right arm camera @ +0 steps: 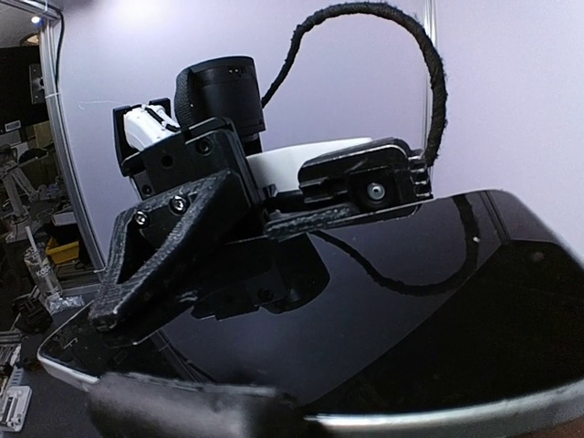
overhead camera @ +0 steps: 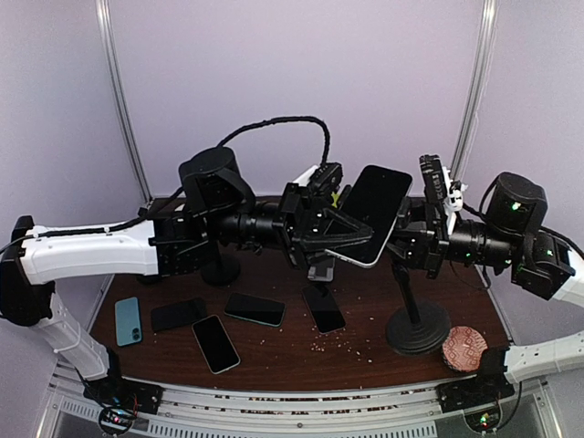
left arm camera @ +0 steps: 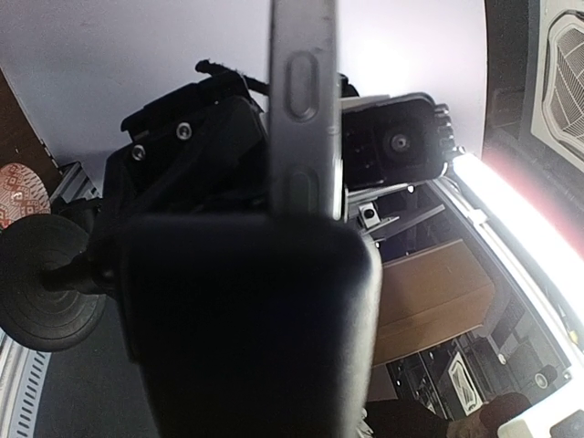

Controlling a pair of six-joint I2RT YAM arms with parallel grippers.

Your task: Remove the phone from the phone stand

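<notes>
A black-faced phone (overhead camera: 378, 208) is held tilted above the table, its silver edge (left arm camera: 304, 82) upright in the left wrist view. My left gripper (overhead camera: 354, 230) is shut on its lower left part, one finger across the screen. At the phone's right side, my right gripper (overhead camera: 400, 241) is shut on the phone's edge, whose grip point is mostly hidden. The stand's round black base (overhead camera: 418, 329) shows below, its pole leaning. In the right wrist view the phone's screen (right arm camera: 392, 301) fills the lower part; contact between phone and stand head is hidden.
Several phones lie on the table, among them a dark one (overhead camera: 217, 345) and a light blue one (overhead camera: 128, 321). A red patterned round object (overhead camera: 464, 349) sits at the right front. Another stand base (overhead camera: 220, 270) stands under my left arm.
</notes>
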